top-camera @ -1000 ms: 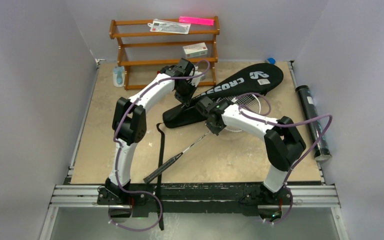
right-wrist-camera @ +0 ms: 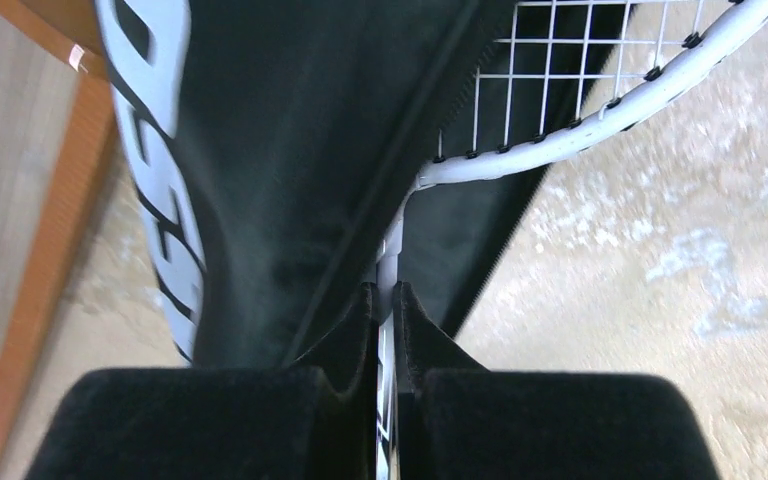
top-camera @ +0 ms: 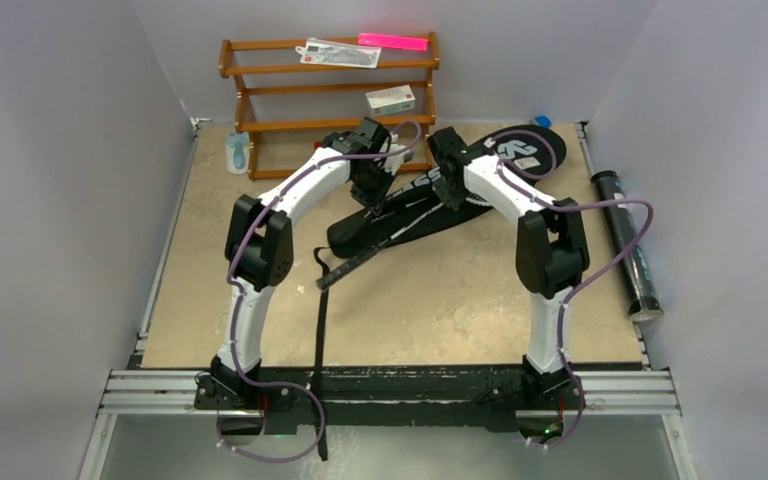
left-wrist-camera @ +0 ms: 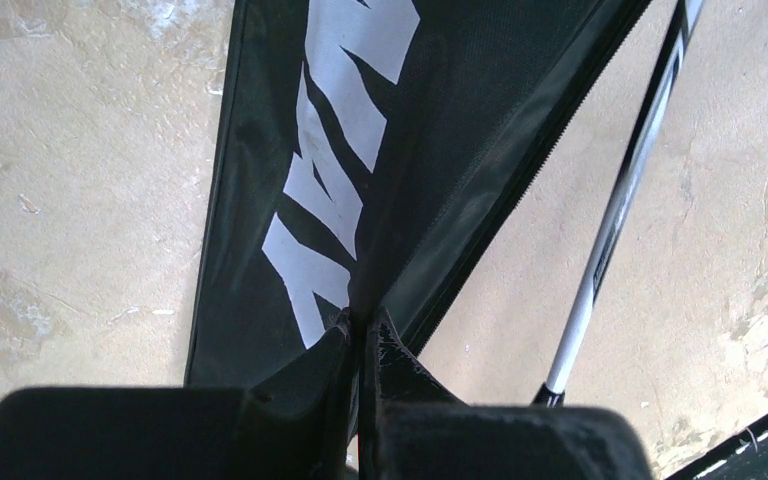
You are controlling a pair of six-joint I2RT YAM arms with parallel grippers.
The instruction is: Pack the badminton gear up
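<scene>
The black racket bag (top-camera: 520, 150) with white lettering lies slantwise across the table. My left gripper is shut on the flap of this bag, lifting its edge along the zip. My right gripper is shut on the white racket's shaft, just below the head. In the right wrist view the white racket (right-wrist-camera: 560, 145) has its frame partly under the bag's flap, the left part of the head hidden. The racket's dark handle (top-camera: 352, 266) sticks out past the bag's lower edge in the top view.
A wooden rack (top-camera: 330, 124) stands behind, with a white box (top-camera: 391, 99) and flat packets on it. The bag's strap (top-camera: 321, 330) trails to the front edge. A dark shuttlecock tube (top-camera: 625, 245) lies far right. The table's front middle is clear but for the strap.
My right gripper has carried the racket up and away from the front edge, bringing its head from beside the bag to partly beneath the flap. The left gripper has stayed in place.
</scene>
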